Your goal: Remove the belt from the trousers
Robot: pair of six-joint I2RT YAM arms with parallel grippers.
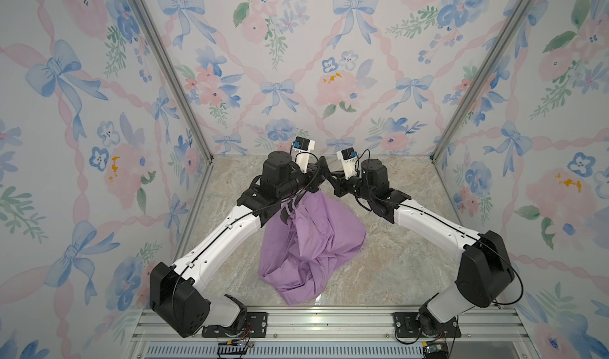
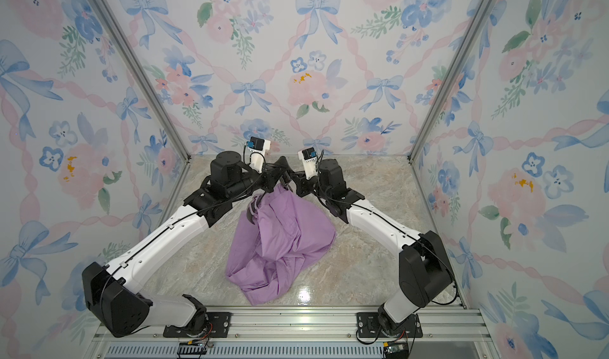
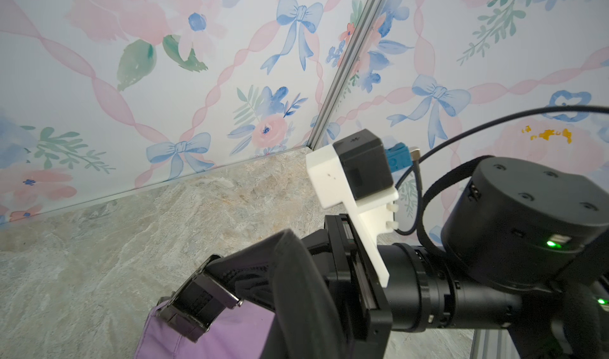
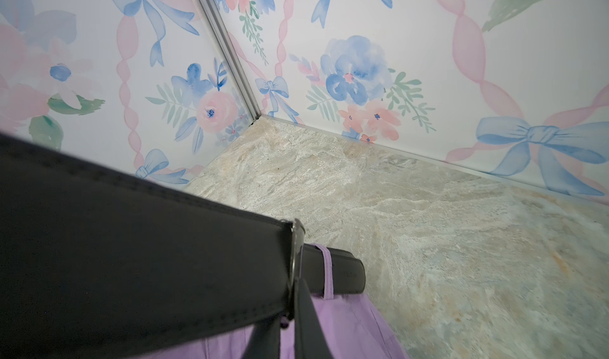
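Note:
Purple trousers [image 1: 317,244] lie crumpled on the floor under both grippers, their waist raised. A black belt [image 4: 139,257] with a metal buckle [image 3: 203,295] stands out at the waist; a purple loop [image 4: 327,270] goes round part of it. My left gripper [image 1: 317,176] is above the waist, shut, with the belt close at its fingers; whether it pinches the belt is hidden. My right gripper [image 1: 336,180] meets it from the right, shut on the belt near the buckle.
Bare marble floor [image 1: 406,251] lies around the trousers, with patterned walls and metal rails at the edges. The two arms nearly touch at the middle.

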